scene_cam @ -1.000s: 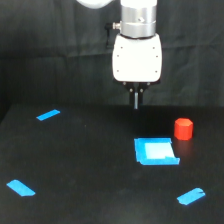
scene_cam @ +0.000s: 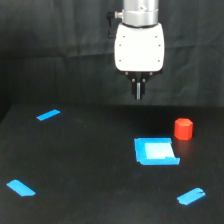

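Observation:
A red, roughly round or many-sided object (scene_cam: 183,129) sits on the black surface at the right, just beyond the upper right corner of a white patch (scene_cam: 158,151) framed in blue tape. My gripper (scene_cam: 138,95) hangs in the air under the white arm end, up and to the left of the red object in the view and apart from it. Its dark fingers are small against the dark backdrop, so their opening is unclear. Nothing shows held in them.
Blue tape strips lie on the black surface at the far left (scene_cam: 48,115), the near left (scene_cam: 21,188) and the near right (scene_cam: 191,196). A dark curtain (scene_cam: 50,60) closes off the back. The middle and left of the surface are clear.
My gripper stands a little higher in the view than before. A white arm part at the top edge has gone out of view. The red object and the tape have not moved.

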